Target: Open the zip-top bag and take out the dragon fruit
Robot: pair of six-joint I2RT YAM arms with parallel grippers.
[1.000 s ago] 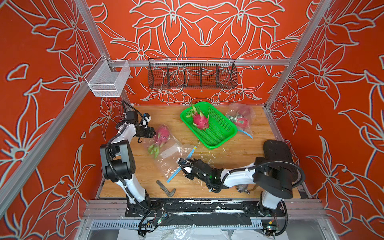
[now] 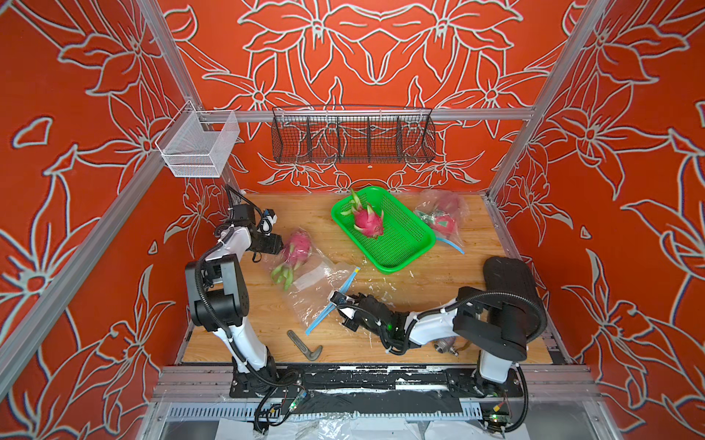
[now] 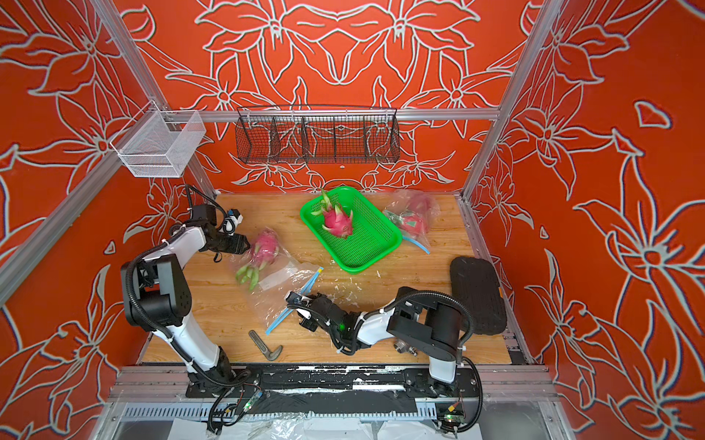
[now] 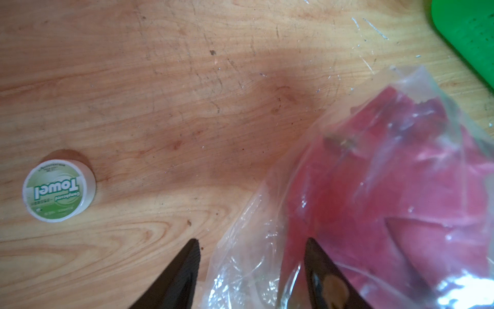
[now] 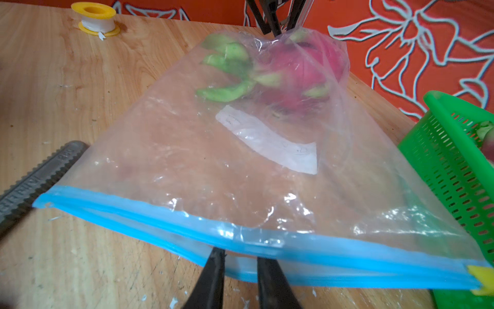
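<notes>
A clear zip bag (image 2: 315, 293) lies on the left-middle of the table, its blue zip strip toward the front right, with a dragon fruit (image 2: 297, 249) inside at the far end. My left gripper is part open over the bag's fruit end, fingers apart beside the wrapped fruit. My right gripper is at the zip edge, fingertips reaching up behind the upper blue strip; what lies between them is hard to see.
A green basket (image 2: 418, 253) holds another dragon fruit (image 2: 367, 220); a second bagged fruit (image 2: 444, 223) lies right of it. A wrench (image 2: 304, 344), a tape spool (image 5: 93, 19) and a towel puck (image 4: 57, 190) lie on the table.
My right gripper has shifted slightly along the zip edge, and the right arm's elbow has moved a little left. The left arm and bag look unchanged.
</notes>
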